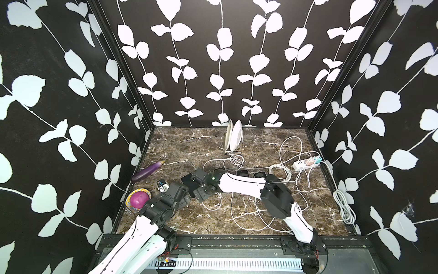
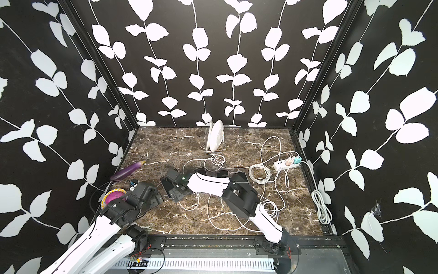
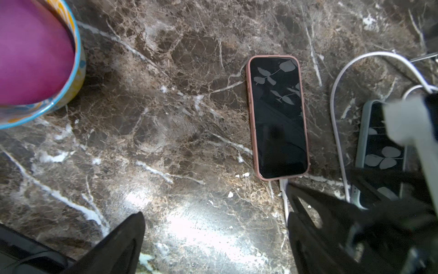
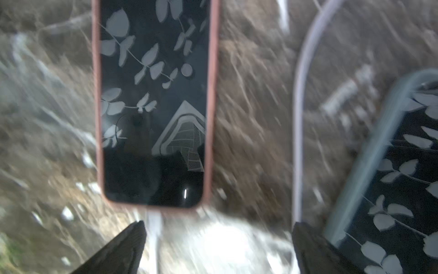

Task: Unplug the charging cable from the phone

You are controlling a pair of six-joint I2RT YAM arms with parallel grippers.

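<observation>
A phone point(image 3: 279, 118) in a pink case lies screen up on the marble table. From its lower edge runs a white charging cable point(image 3: 284, 194), its plug seated at the phone's bottom in the left wrist view. My left gripper is open just below and left of the phone, the cable passing near its right finger. In the right wrist view the same phone point(image 4: 155, 105) fills the upper left, with its cable point(image 4: 154, 237) dropping between the fingers of my right gripper, which stands open over that lower end. Neither gripper touches the phone in view.
A second phone point(image 4: 397, 182) in a grey-green case lies to the right, with a white cable looping past it. A bowl point(image 3: 73, 86) holding a purple thing stands left. An eggplant point(image 1: 147, 171), plate rack point(image 1: 233, 137) and power strip point(image 1: 306, 163) sit farther off.
</observation>
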